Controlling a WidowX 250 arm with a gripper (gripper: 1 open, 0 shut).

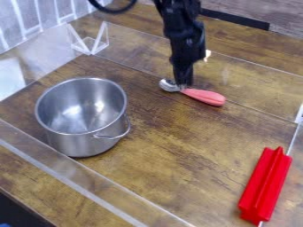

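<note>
My black gripper [182, 76] is at the upper middle, just above a utensil with a pink handle [204, 96] and a metal head [171, 85]. Its tips are over the head end; it looks shut, with nothing visible between its fingers, though the dark tips are small and hard to make out. A steel pot [81, 116] with a wire handle stands to the left on the wooden table [166, 177]. A long red object [265, 184] lies at the lower right.
Clear plastic panels [35, 66] edge the left side of the work area. A small pale object [207, 56] sits behind the gripper. The middle and front of the table are open.
</note>
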